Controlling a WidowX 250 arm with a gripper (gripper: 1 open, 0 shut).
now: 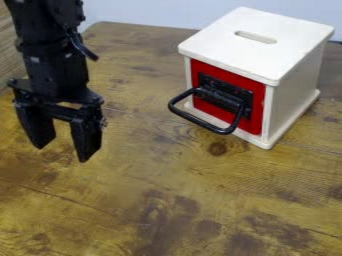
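My black gripper (63,137) hangs over the left part of the wooden table, open, with nothing between its two fingers. To its right stands a white box (291,95) with a slot in its top and a red front panel (214,108). A black bar handle (201,122) on that panel sticks out toward the gripper, with a clear gap between them.
The bare wooden table (160,200) fills the foreground and the space between gripper and box. A pale surface lies beyond the table's back edge.
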